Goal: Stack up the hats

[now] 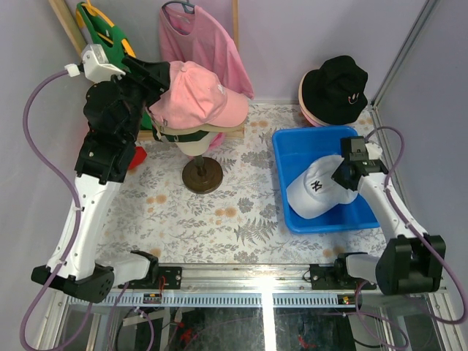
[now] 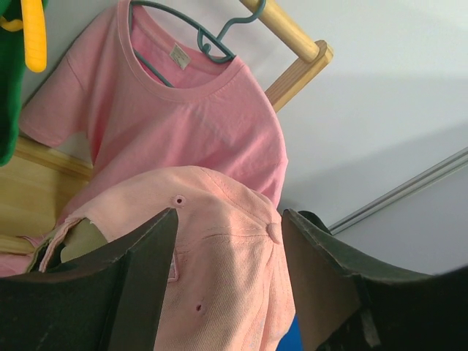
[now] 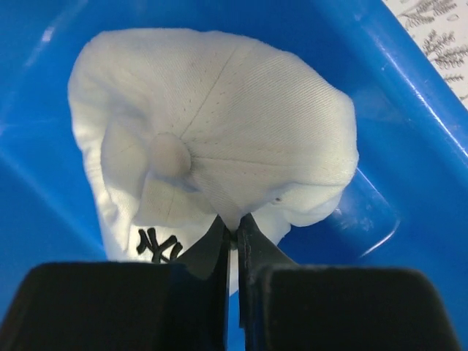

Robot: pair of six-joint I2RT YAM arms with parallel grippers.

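A white cap [image 1: 311, 196] with a dark logo lies in the blue bin [image 1: 281, 157]. In the right wrist view my right gripper is shut on a pinched fold of this white cap [image 3: 241, 124], whose crown is creased. On a stand at the left, a pink cap [image 1: 191, 95] tops other hats. My left gripper stands open at the pink cap [image 2: 219, 256], its fingers [image 2: 150, 256] apart on either side of the fabric in the left wrist view. At the back right, a black bucket hat [image 1: 335, 89] sits on a pale pink hat [image 1: 307, 111].
The hat stand's round brown base [image 1: 202, 175] rests on the patterned table [image 1: 241, 219], which is clear between stand and bin. Behind the stand hang a pink shirt [image 1: 197, 40] and a green-and-yellow garment [image 1: 106, 33] on a wooden rack.
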